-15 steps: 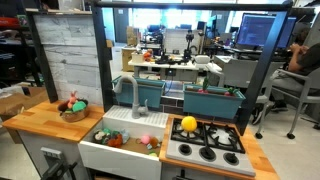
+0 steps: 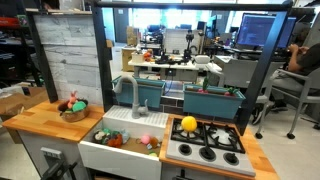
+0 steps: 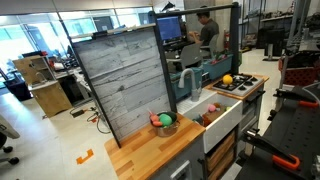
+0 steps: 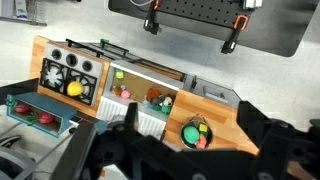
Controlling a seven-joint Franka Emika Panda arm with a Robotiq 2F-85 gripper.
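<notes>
Seen from above in the wrist view, my gripper is open, its two dark fingers wide apart with nothing visible between them. A bowl (image 2: 75, 115) of colourful toy items, one of them green, rests on the wooden counter (image 2: 45, 122) left of the sink. Several small toys lie inside the white sink (image 2: 105, 160). On the stove (image 2: 205, 155) to the right sits a yellow ball (image 2: 189, 124). In the wrist view, the bowl (image 4: 192, 131) appears just beyond the gap between the fingers, with clear space separating them.
A grey faucet (image 2: 134, 95) rises behind the sink. Blue-green bins (image 2: 211, 104) hang from a rail behind the stove. Dark posts frame the counter, and a grey wood panel (image 3: 125, 82) stands behind the bowl. Bare counter surrounds the bowl.
</notes>
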